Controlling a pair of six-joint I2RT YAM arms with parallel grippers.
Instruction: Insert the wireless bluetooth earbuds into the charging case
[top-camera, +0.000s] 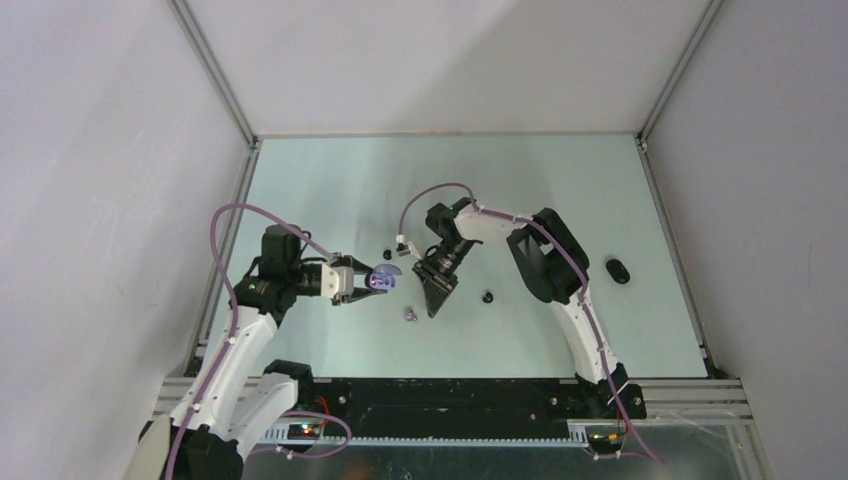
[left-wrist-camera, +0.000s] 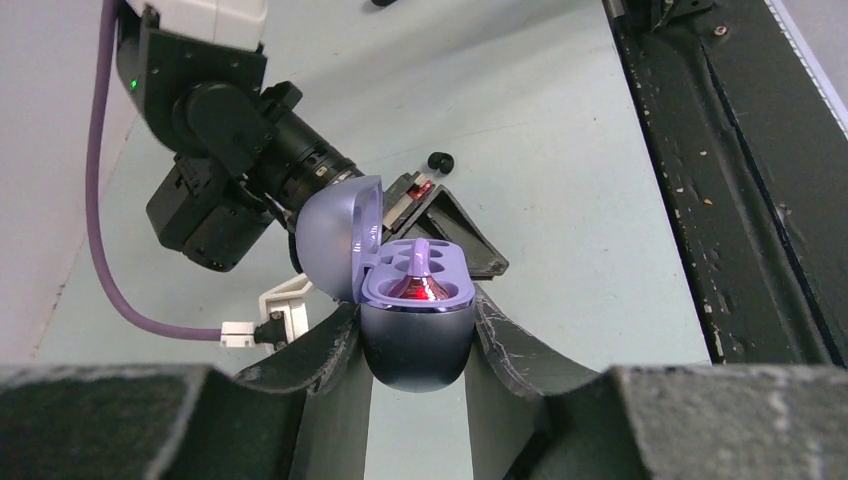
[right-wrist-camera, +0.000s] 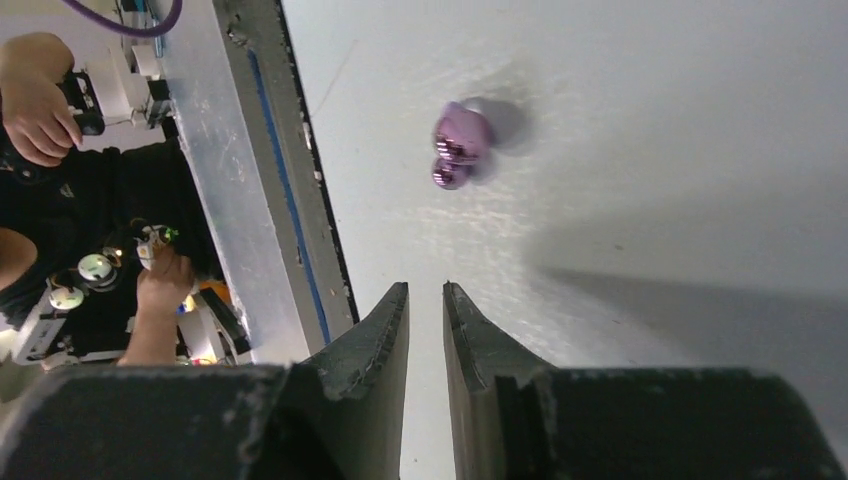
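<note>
A purple charging case (left-wrist-camera: 415, 340), lid open, is held upright in my left gripper (top-camera: 362, 281); one purple earbud shows in it, with a red light. A loose purple earbud (right-wrist-camera: 462, 135) lies on the table, also small in the top view (top-camera: 410, 314). My right gripper points down near that earbud, its fingertips close together; I see nothing clearly between them.
Small black objects lie on the white table (top-camera: 500, 340); a black oval case (top-camera: 618, 271) is at the right. A dark rail borders the front edge. The back of the table is clear.
</note>
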